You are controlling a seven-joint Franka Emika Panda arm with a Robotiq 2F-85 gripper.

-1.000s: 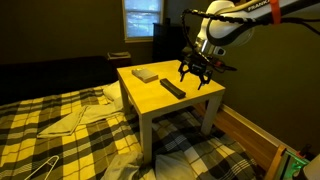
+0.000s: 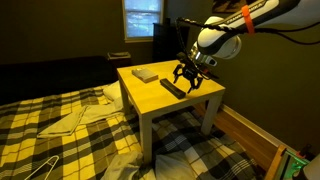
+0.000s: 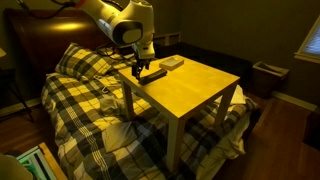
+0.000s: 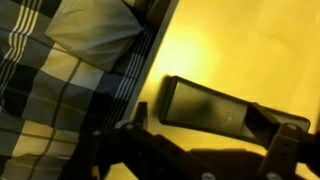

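Note:
On the light wooden table (image 2: 160, 100) lies a long dark rectangular object (image 2: 172, 89), like a shallow tray or case; it runs diagonally in the wrist view. My gripper (image 2: 187, 80) is over the table, close above this object at its right side in exterior view 1. In the wrist view the gripper stands open, one finger to each side of part of the dark object (image 4: 205, 105). Nothing is held. Whether the fingers touch it cannot be told.
A grey box (image 3: 172, 62) sits on the table beyond the dark object, apart from it. The rest of the tabletop is bare. Around the table a bed with a plaid blanket (image 2: 85, 150) and pale pillows (image 2: 65, 122) lies lower than the tabletop.
My gripper has moved left and slightly down in exterior view 1, closer to the dark object. The dark object and grey box have stayed put.

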